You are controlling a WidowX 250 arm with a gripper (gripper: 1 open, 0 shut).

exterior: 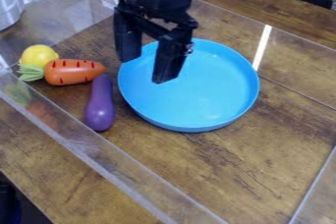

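My black gripper point(147, 51) hangs open over the left part of a round blue plate point(203, 100), its two fingers pointing down with nothing seen between them. To the left of the plate a purple eggplant point(100, 105) lies lengthwise on the wooden table. An orange carrot point(74, 71) with green leaves lies farther left, and a yellow lemon point(37, 54) sits just behind it. The back left rim of the plate is partly hidden by the gripper.
A clear plastic wall point(92, 164) runs along the lower left. The wooden table point(243, 179) is bare at the front right. A white strip lies right of the plate.
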